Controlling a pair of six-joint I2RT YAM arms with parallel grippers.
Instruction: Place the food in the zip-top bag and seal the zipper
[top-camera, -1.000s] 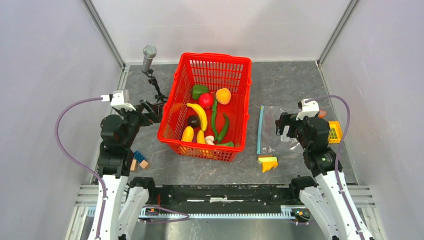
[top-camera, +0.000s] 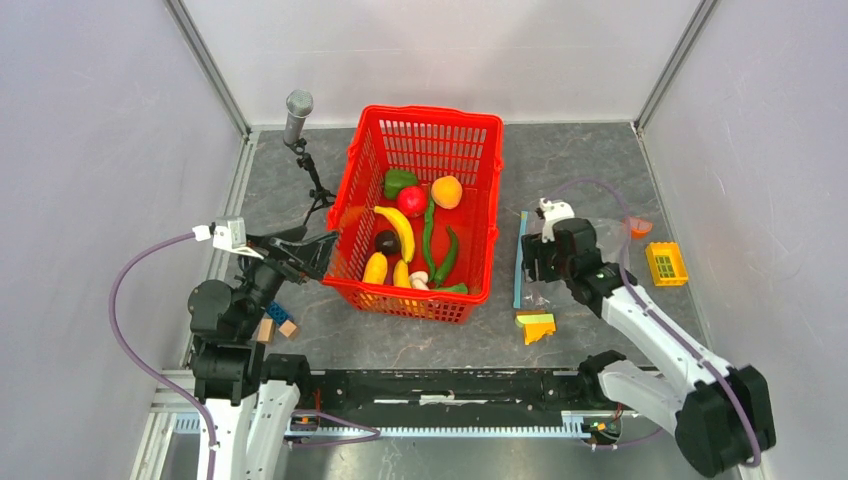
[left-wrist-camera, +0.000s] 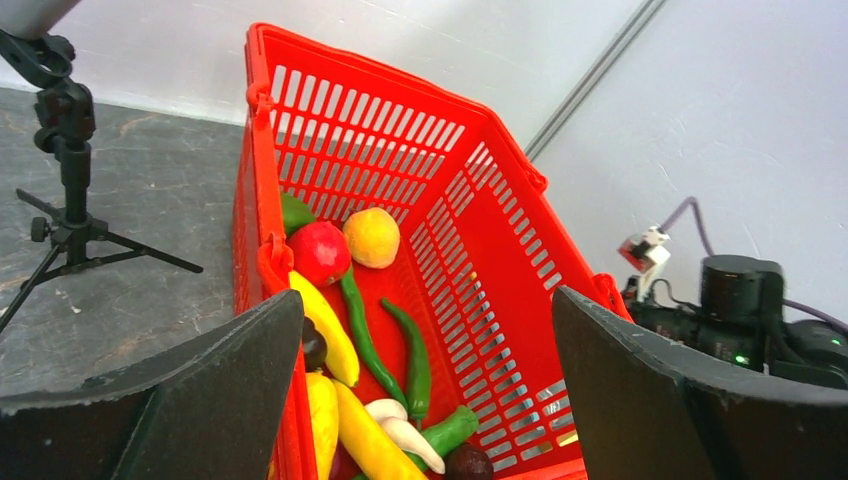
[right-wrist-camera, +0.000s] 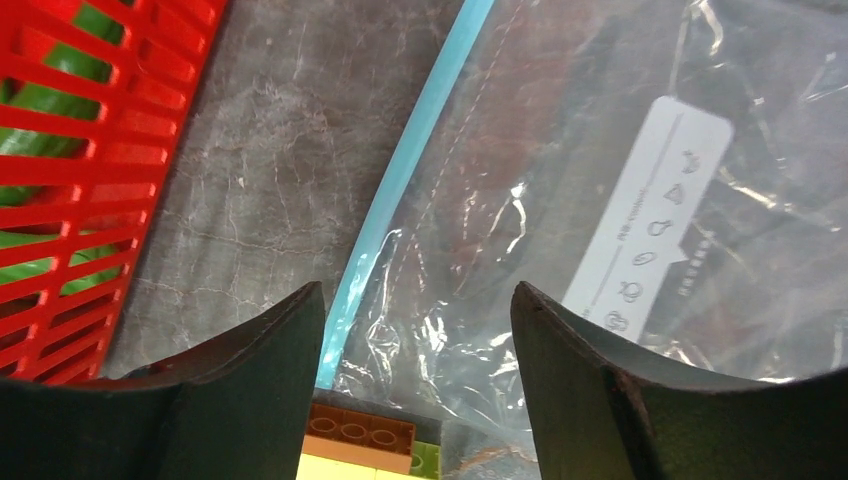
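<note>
A clear zip top bag (right-wrist-camera: 540, 190) with a blue zipper strip (right-wrist-camera: 385, 205) lies flat on the table, right of the red basket (top-camera: 494, 215). My right gripper hangs over the bag's zipper end, its fingers apart with nothing between them. The food sits in the basket: a banana (top-camera: 404, 236), a red fruit (top-camera: 411, 201), an orange fruit (top-camera: 446, 192), a green pepper (top-camera: 399, 181), green chilies and more. At the basket's left wall, above its rim, my left gripper stands open and empty.
A microphone on a tripod (top-camera: 306, 135) stands behind the left arm. Toy bricks (top-camera: 536, 326) lie by the bag's near end. A yellow crate (top-camera: 666, 264) is at the far right, and wooden blocks (top-camera: 288, 328) lie near the left arm.
My right arm has swung left, bringing its gripper from over the bag's middle toward the zipper strip. My left gripper has shifted slightly right and down to the basket's left side.
</note>
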